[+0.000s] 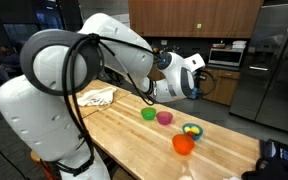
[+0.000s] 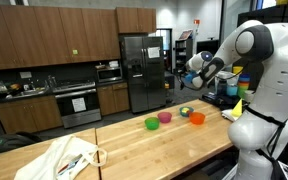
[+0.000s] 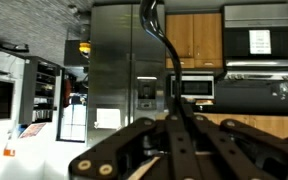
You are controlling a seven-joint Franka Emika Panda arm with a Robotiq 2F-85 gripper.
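My gripper is held high over the table, pointing toward the kitchen. In the wrist view its dark fingers come together near the middle, shut on a dark, curved strip [image 3: 162,32] that runs up to the top edge. What this strip is, I cannot tell. In exterior view 1 the arm's white wrist [image 1: 176,75] stands above and behind the bowls. On the wooden table [image 1: 134,140] are a green bowl [image 1: 149,113], a pink bowl [image 1: 165,118], a blue bowl [image 1: 192,130] with something yellow in it, and an orange bowl [image 1: 183,144].
A white cloth [image 2: 62,158] lies at one end of the table. Assorted items crowd the opposite end, near a black object [image 1: 274,160]. Beyond the table stand a steel fridge [image 2: 146,72] and a stove [image 2: 76,102]. Bare wood surrounds the bowls.
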